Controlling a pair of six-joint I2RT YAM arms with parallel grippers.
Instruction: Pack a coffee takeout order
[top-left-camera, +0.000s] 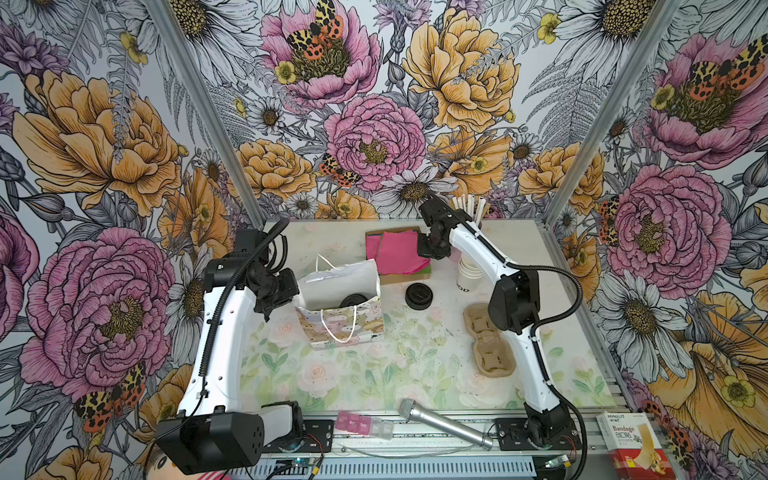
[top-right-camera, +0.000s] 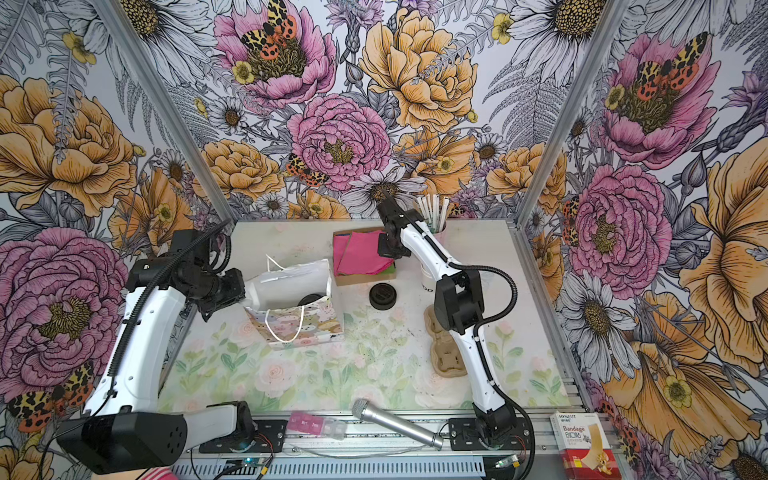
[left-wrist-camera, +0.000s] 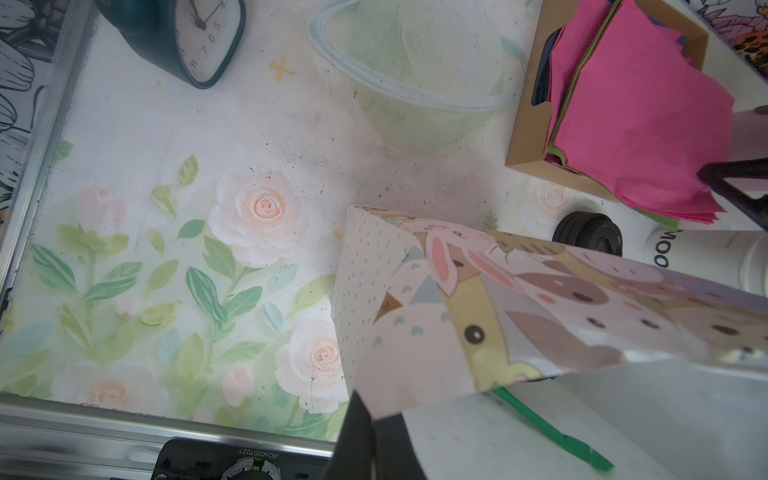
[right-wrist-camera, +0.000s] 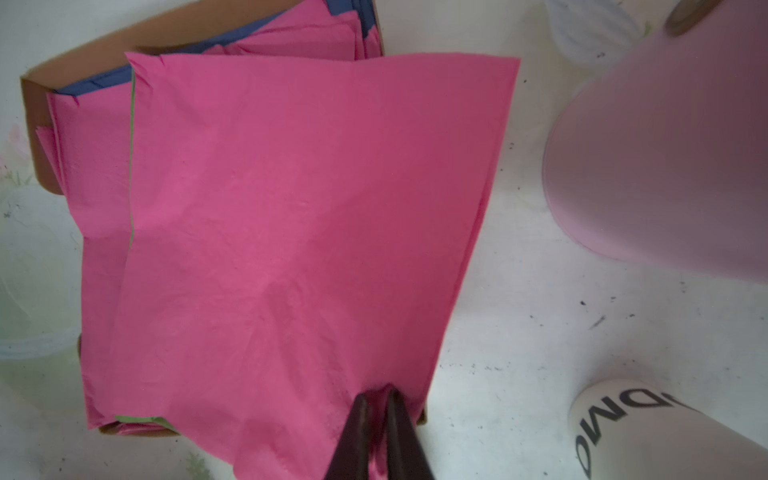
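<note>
The patterned paper bag (top-left-camera: 342, 324) stands upright at left centre, with a dark lid (top-left-camera: 353, 301) showing inside it. My left gripper is shut on the bag's rim, which is pinched between its fingers. At the back, pink napkins (right-wrist-camera: 304, 208) lie stacked in a cardboard box (right-wrist-camera: 184, 32). My right gripper is over the napkins' near edge, fingertips close together around a raised pink fold; how firmly they grip it cannot be told. A brown cup carrier (top-left-camera: 489, 342) and a black lid (top-left-camera: 418, 296) lie on the table.
White cups (top-left-camera: 469, 276) stand right of the napkins, beside a pink holder (right-wrist-camera: 672, 152) with straws (top-left-camera: 472, 208). A clear bowl (left-wrist-camera: 432, 104) and a dark clock (left-wrist-camera: 204, 36) sit left of the napkin box. The table's front middle is clear.
</note>
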